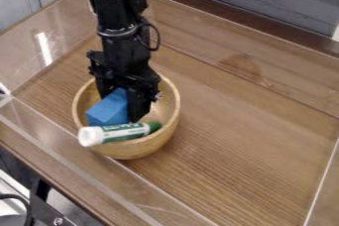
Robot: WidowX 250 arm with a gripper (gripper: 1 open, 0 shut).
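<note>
The black arm reaches down to a round wooden bowl (162,139) in the lower centre. Its gripper (117,99) is over a blue block (109,112) inside the bowl, its fingers around the block's upper part and partly hidden. A white and green tube (113,132) lies at the front of the bowl, its white end at the front left rim.
The wooden table (259,141) is clear to the right and behind. A pale strip of surface runs along the left, with black cables at the bottom left corner.
</note>
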